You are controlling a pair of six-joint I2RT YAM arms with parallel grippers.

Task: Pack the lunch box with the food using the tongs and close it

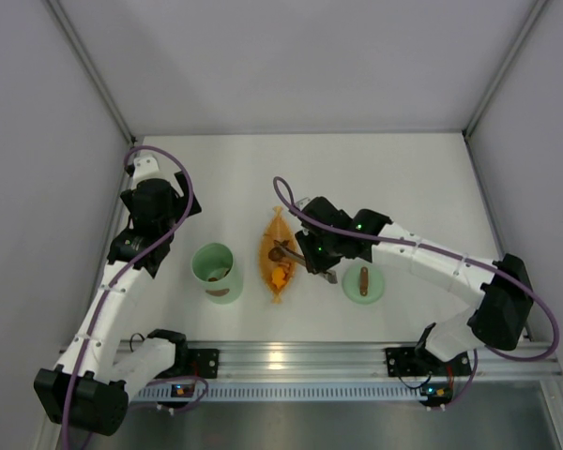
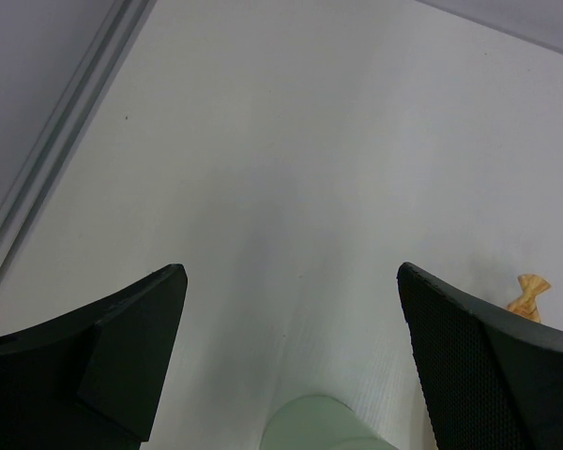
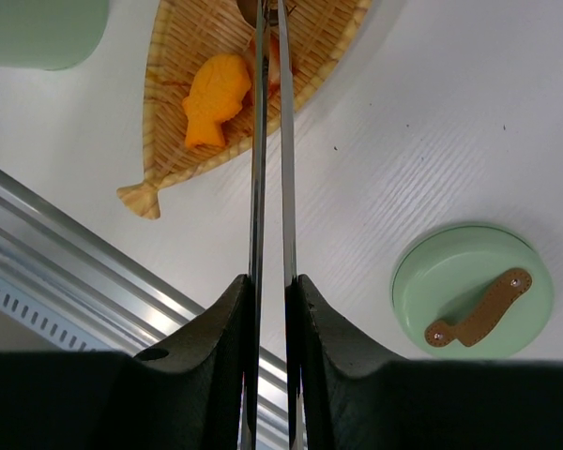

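A woven fish-shaped basket (image 1: 267, 242) holds an orange fish-shaped piece (image 3: 217, 89), a reddish piece beside it and a dark brown round item (image 3: 246, 9). Over the basket, my right gripper (image 1: 314, 253) is shut on long metal tongs (image 3: 287, 187), whose tips are at the dark brown item; whether they grip it I cannot tell. To the right, a green round plate (image 3: 413, 281) bears a brown piece (image 3: 483, 308). My left gripper is open and empty, raised at the left above and behind a green cup (image 1: 226, 291) with brown items inside.
The back of the white table (image 1: 375, 164) is clear. Walls enclose it at the sides and back, and a metal rail (image 1: 300, 366) runs along the front edge.
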